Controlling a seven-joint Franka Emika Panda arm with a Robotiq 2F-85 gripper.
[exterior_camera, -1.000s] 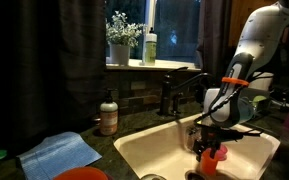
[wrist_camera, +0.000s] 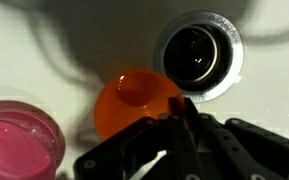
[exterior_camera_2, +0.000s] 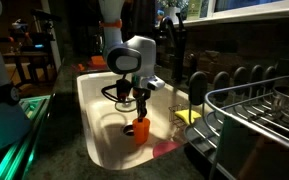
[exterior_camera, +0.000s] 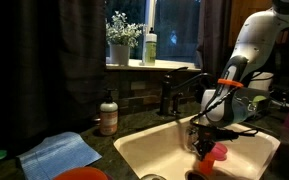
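Observation:
An orange cup (exterior_camera_2: 141, 132) is upright in the sink, its rim between the fingers of my shut gripper (exterior_camera_2: 142, 118). From above, in the wrist view, the gripper meets the right side of the cup (wrist_camera: 132, 100), and the cup's inside looks empty. In exterior view 1 the cup (exterior_camera: 206, 164) shows low in the basin, partly hidden by the gripper (exterior_camera: 200, 150). Whether its base touches the sink floor I cannot tell.
A pink cup (wrist_camera: 19, 140) stands left of the orange one in the wrist view. The drain (wrist_camera: 196, 55) lies close by on the other side. White sink walls (exterior_camera_2: 89, 95) surround the arm; a wire dish rack (exterior_camera_2: 254, 110) stands beside the basin.
In exterior view 1 the gripper and orange cup have shifted slightly left and lower in the sink. The gripper's hold on the cup looks unchanged.

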